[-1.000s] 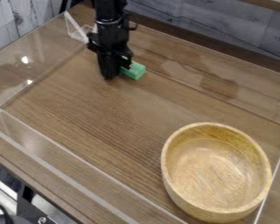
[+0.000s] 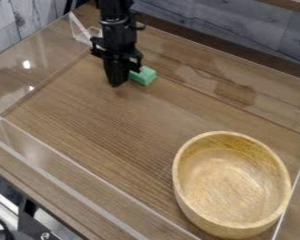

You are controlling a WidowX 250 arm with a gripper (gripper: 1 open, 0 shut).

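Observation:
My black gripper (image 2: 115, 70) hangs from the top at the upper left, low over the wooden table (image 2: 109, 150). A small green block (image 2: 142, 74) sits just to the right of it, partly behind its right side. The fingers are dark and small, so I cannot tell whether they are open or shut.
A large pale tan bowl (image 2: 231, 183) stands at the lower right. The middle and lower left of the table are bare. Grey wood planks show beyond the table at the left and along the top.
My gripper has moved slightly left and up, showing a bit more gap beside the green block, which looks little changed in place.

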